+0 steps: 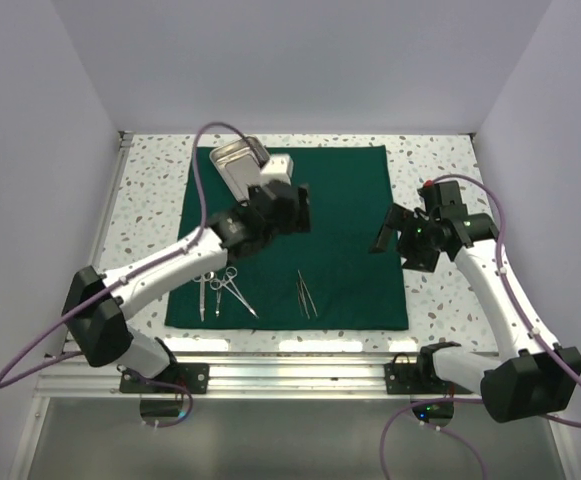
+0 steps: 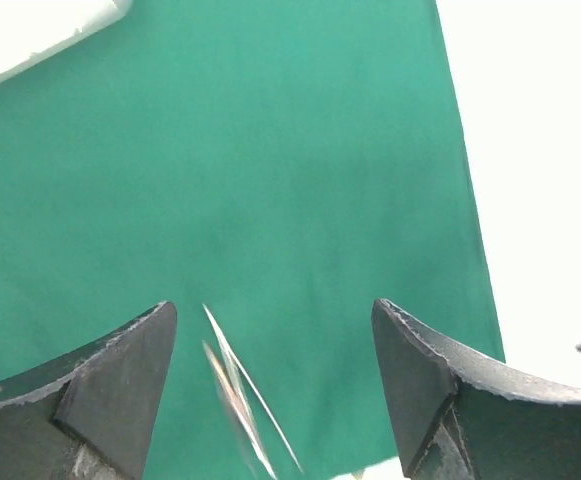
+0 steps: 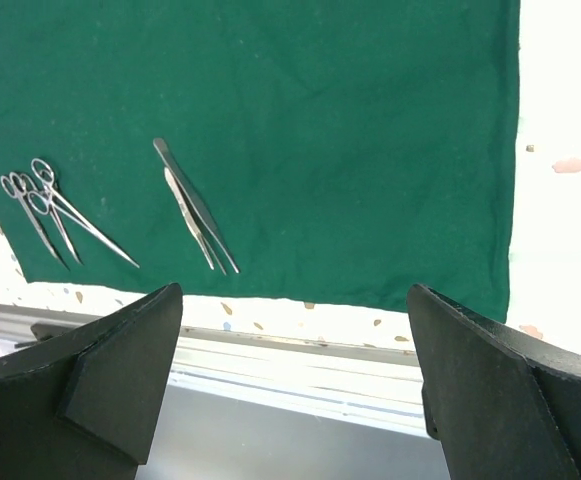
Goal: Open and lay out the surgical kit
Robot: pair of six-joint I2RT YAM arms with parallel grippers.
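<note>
A metal tray (image 1: 232, 152) sits at the back left of the green cloth (image 1: 355, 290), part of it hidden behind my left arm. On the cloth's front left lie several scissor-like tools (image 1: 232, 290), their ring handles toward the back. Two tweezers rest side by side near the front middle, also seen as thin tweezers (image 2: 238, 390) in the left wrist view. My left gripper is open above the cloth, empty and blurred in the top view. On the right, my right gripper hangs open, nothing between its fingers.
The cloth's right half is bare. Speckled tabletop (image 1: 445, 310) borders the cloth, and a metal rail (image 1: 290, 375) runs along the front edge. Grey walls (image 1: 30, 200) stand at both sides and the back.
</note>
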